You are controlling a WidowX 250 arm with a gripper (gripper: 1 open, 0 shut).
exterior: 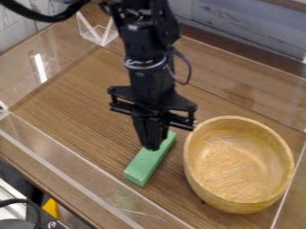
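Note:
The black robot gripper (152, 139) hangs near the centre, its fingers shut with nothing visible between them. Its tip is just above and beside the upper end of a green rectangular block (150, 161), which lies flat on the wooden table. To the block's right sits a large yellow bowl (237, 165), empty.
The wooden tabletop (72, 98) is clear to the left and behind the arm. A pale wall runs along the back. A small yellow item (50, 206) and a dark cable are at the bottom left, by the table's edge.

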